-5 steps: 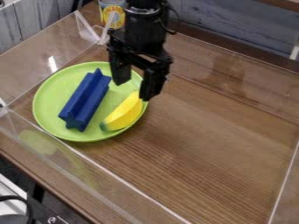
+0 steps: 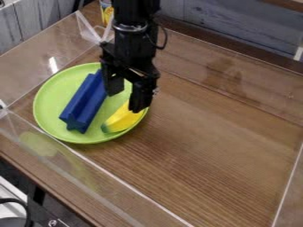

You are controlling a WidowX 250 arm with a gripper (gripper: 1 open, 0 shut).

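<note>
A green plate (image 2: 48, 106) lies on the wooden table at the left, holding a long blue block (image 2: 83, 105) and a yellow banana-like object (image 2: 119, 120). My black gripper (image 2: 126, 89) hangs over the plate's right part, between the blue block and above the yellow object, fingers open. The upper end of the yellow object is hidden behind it.
Bare wood (image 2: 213, 142) fills the right and front of the table. A grey wooden wall runs along the back, and a transparent edge runs along the left. A partly hidden yellow item stands at the back behind the arm.
The gripper has moved left over the plate, closer to the blue block. The plate and the things on it look unmoved.
</note>
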